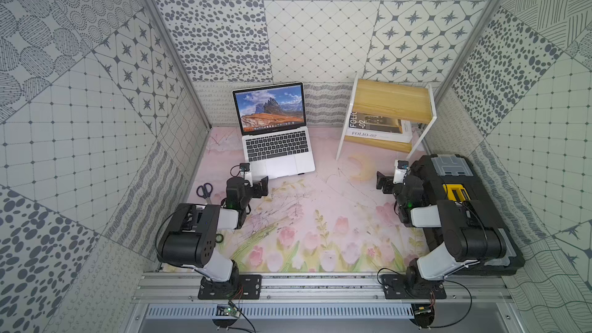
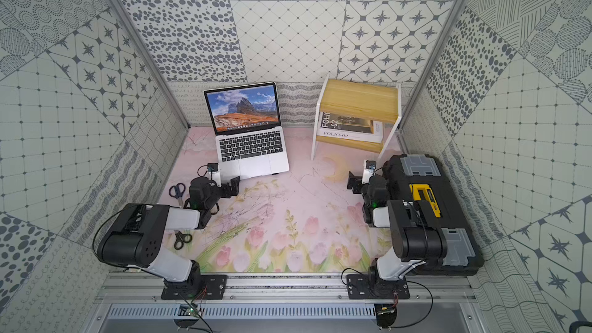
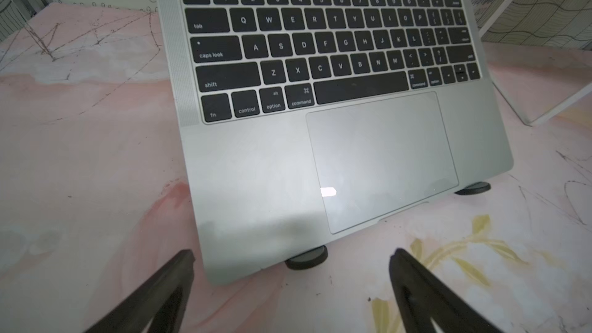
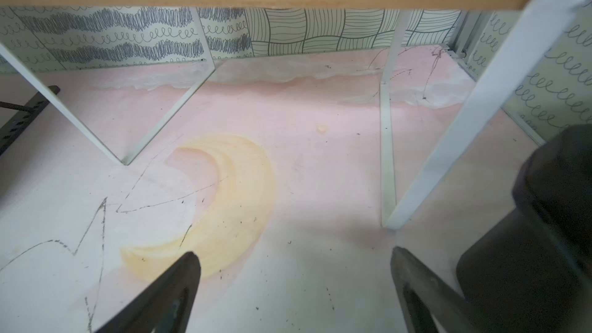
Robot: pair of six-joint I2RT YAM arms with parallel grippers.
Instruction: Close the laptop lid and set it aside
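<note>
A silver laptop stands at the back left, its lid [image 1: 270, 108] raised with a mountain picture lit on the screen. Its base [image 1: 280, 163] slopes toward the front, and two dark feet [image 3: 307, 257] show under the front edge in the left wrist view. Just in front of the laptop's left front corner, my left gripper is open, nothing between its fingers. The right gripper also stands open and empty, over bare tabletop in front of the shelf. In the left wrist view the lid is almost wholly out of frame.
At the back right a white-framed wooden shelf [image 2: 362, 98] holds one book [image 2: 348, 128]. A black toolbox [image 2: 419, 172] lines the right side. Scissors [image 2: 177, 190] and a second dark-handled pair [image 2: 182, 239] lie by the left arm. The table's middle [image 2: 296, 209] is clear.
</note>
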